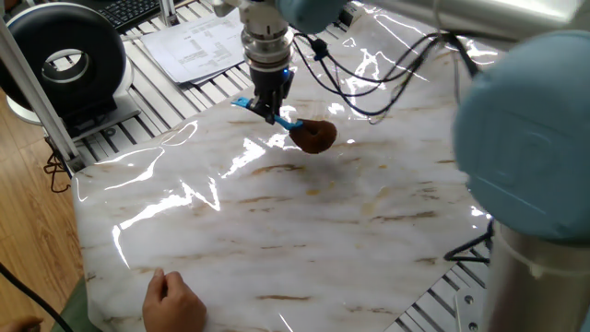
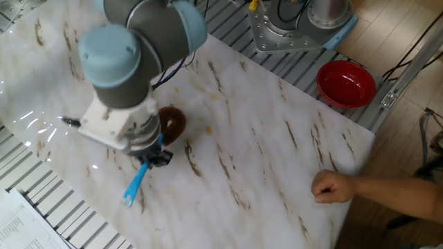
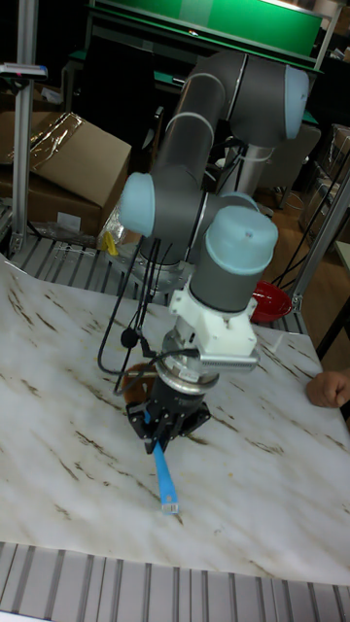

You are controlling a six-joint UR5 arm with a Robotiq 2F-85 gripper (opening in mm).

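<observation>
A brush with a blue handle [image 2: 134, 185] and a round brown head [image 1: 314, 136] is held by my gripper [image 1: 268, 116], whose fingers are shut around the handle. In exterior view 1 the head points right and the handle's end sticks out on the left. Exterior view 3 shows the blue handle [image 3: 163, 478] slanting down toward the near edge, below the black gripper [image 3: 163, 435]; the brown head [image 3: 136, 383] is partly hidden behind the gripper. The brush appears to be just above the marbled sheet [image 1: 277, 235]; whether it touches cannot be told.
A red bowl [image 2: 345, 84] stands at the table's edge near the robot base [image 2: 282, 31]. A person's fist [image 1: 173, 304] rests at the sheet's border. Papers [image 1: 191, 48] and a black ring-shaped device [image 1: 64, 63] lie beyond the far side. The middle of the sheet is clear.
</observation>
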